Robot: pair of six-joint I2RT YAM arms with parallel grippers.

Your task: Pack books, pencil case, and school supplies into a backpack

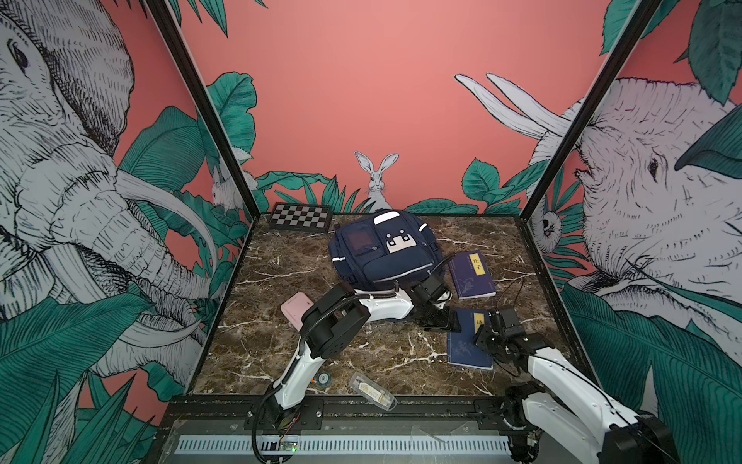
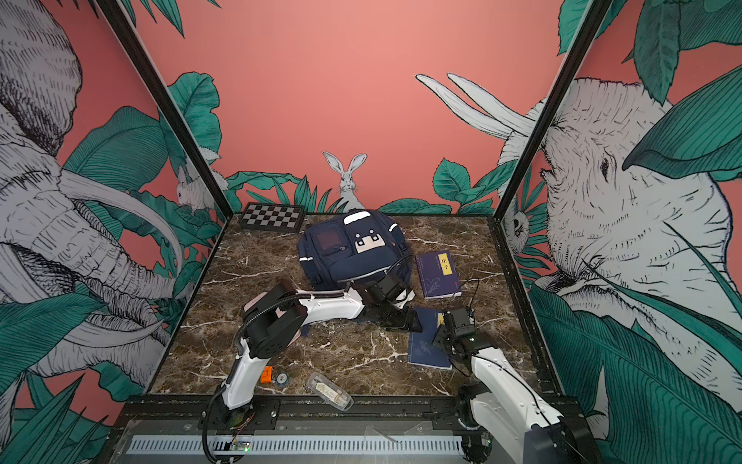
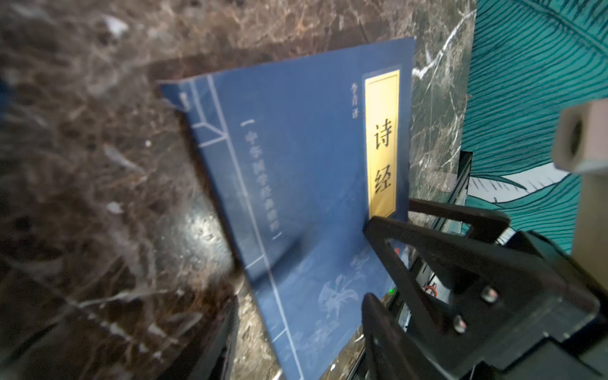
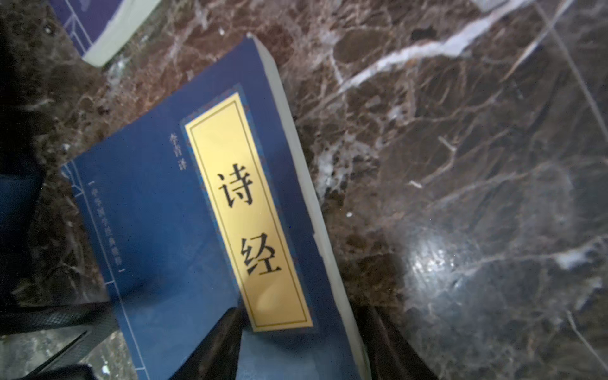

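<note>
A blue book with a yellow title label [image 1: 468, 348] lies face up at the right front of the table. My left gripper [image 1: 452, 319] is open at its left edge, fingers apart in the left wrist view. From the opposite side, my right gripper [image 1: 484, 335] reaches over the right edge. In the right wrist view its fingers are parted, one above the cover and the other just beyond the page edge [image 4: 310, 202]. Behind lies a purple book [image 1: 466, 277]. The navy backpack [image 1: 371, 255] rests at the back centre. A pink case [image 1: 295, 310] sits left, partly behind my left arm.
A clear case with something pale inside [image 1: 372, 391] lies by the front edge. Left of it are a small round grey item [image 1: 323, 379] and an orange item [image 2: 266, 375]. A checkered board [image 1: 301, 216] occupies the back left corner. The far right strip is bare.
</note>
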